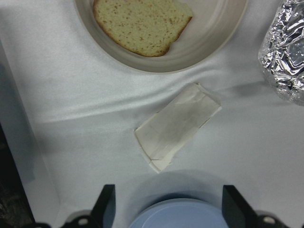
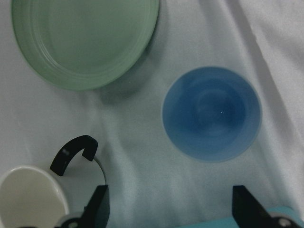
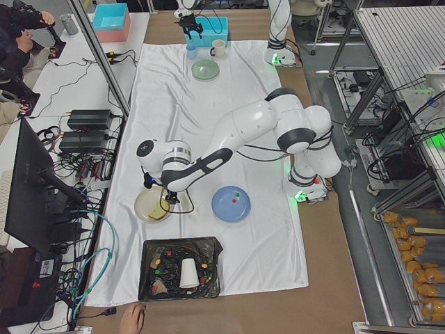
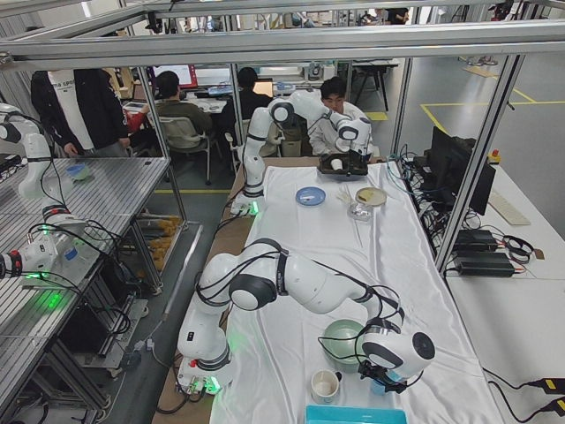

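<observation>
My left gripper stands open above the cloth, over a flat crumpled white wrapper [image 1: 175, 126]. Near it are a beige plate [image 1: 213, 38] with a bread slice [image 1: 140, 26], a foil piece [image 1: 285, 52] and a blue plate [image 3: 231, 212]. A white cup [image 3: 189, 275] lies on its side in the black-lined tray [image 3: 153, 292] among small scraps. My right gripper is open above a white mug [image 2: 33, 199], a translucent blue cup [image 2: 211, 114] and a green plate [image 2: 85, 38].
A blue bin [image 4: 353, 415] sits at the far end beside the right arm. The middle of the white cloth [image 3: 181, 97] is clear. A monitor and cables line one long side.
</observation>
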